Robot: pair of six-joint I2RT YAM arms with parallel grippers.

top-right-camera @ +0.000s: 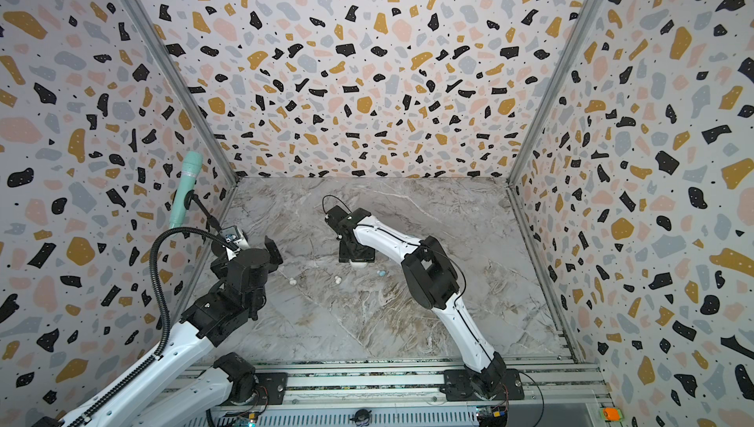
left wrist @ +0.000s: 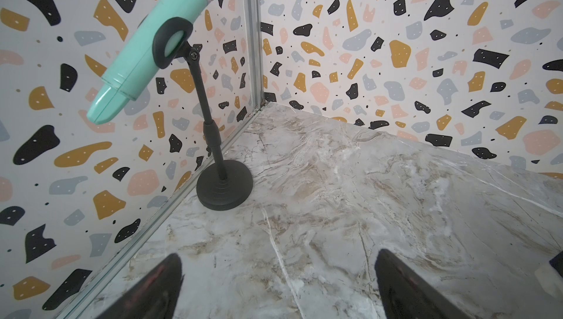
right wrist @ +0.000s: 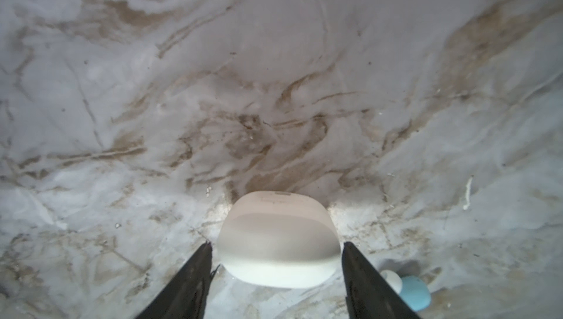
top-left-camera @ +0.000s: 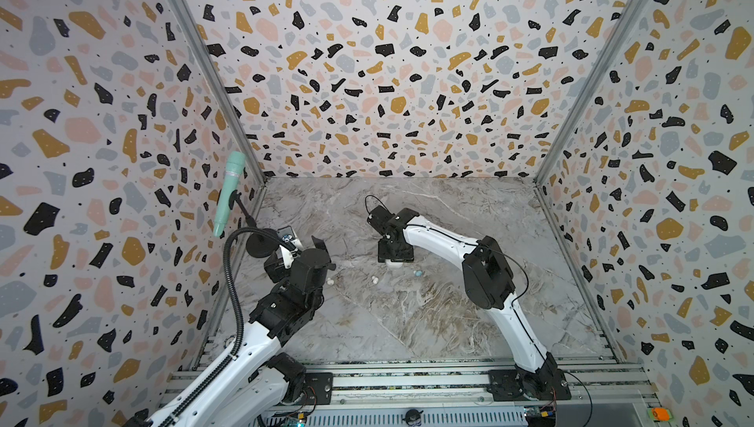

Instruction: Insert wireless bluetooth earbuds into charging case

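A white charging case [right wrist: 278, 236] lies at the middle of the table, with my right gripper low over it, a fingertip at each side; it is shut on the case. In the top views, the right wrist covers most of the case. Two small white pieces, likely earbuds, lie to its left: one [top-right-camera: 337, 279] near it, another [top-right-camera: 292, 281] farther left. My left gripper stands open at the left, above bare table, with nothing between its fingers.
A small blue-and-white piece [right wrist: 410, 289] lies right of the case. A mint wand [left wrist: 140, 55] on a black stand [left wrist: 224, 187] stands by the left wall. The back and right of the table [top-left-camera: 518, 215] are clear.
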